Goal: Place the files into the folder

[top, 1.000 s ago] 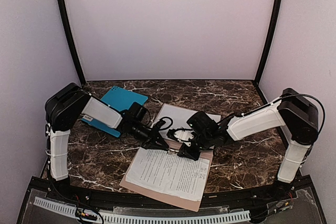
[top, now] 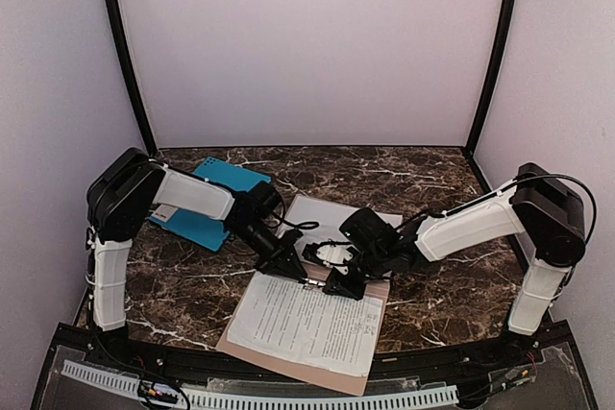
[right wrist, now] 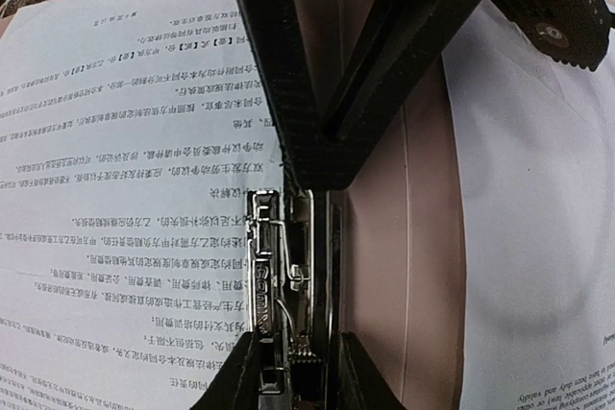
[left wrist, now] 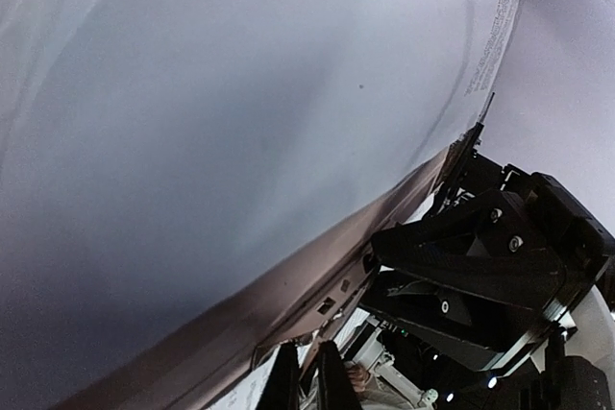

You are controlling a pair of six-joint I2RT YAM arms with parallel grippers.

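Observation:
The open pinkish-brown folder lies with printed pages on its near half and paper on the far half. Its metal clip runs along the spine, over the page edge. My left gripper and my right gripper meet at this clip from either side, both down on it. In the right wrist view my right gripper's fingertips are shut on the clip's lower end. What exactly sits between the left fingers is hard to see.
A blue board lies at back left under the left arm, with a white label. The marble tabletop is clear at right and front left. A rail runs along the front edge.
Both grippers and the folder have shifted slightly toward the front of the table over the last second, the grippers staying at the clip.

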